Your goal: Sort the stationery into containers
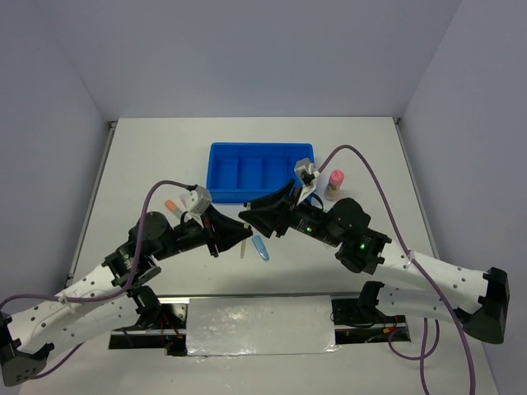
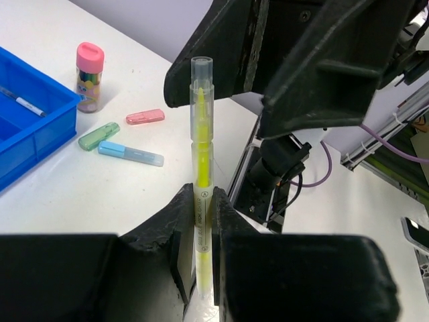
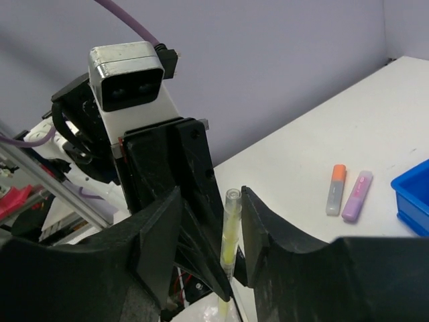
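A clear highlighter pen with yellow ink (image 2: 203,168) stands upright in the left wrist view, my left gripper shut on its middle. Close beside the pen's upper part are the black fingers (image 2: 221,57) of my right gripper. In the right wrist view that right gripper is open, with the pen (image 3: 231,228) near its right finger and the left gripper's dark fingertips lower on it. From above, both grippers meet in front of the blue compartment box (image 1: 211,177). A pen lies in the box (image 2: 64,127) in the left wrist view.
A pink-capped bottle (image 2: 89,74), a green eraser-like piece (image 2: 98,136), a pink piece (image 2: 145,117) and a blue marker (image 2: 131,153) lie right of the box. Left are an orange-capped marker (image 3: 336,191) and a purple one (image 3: 357,196).
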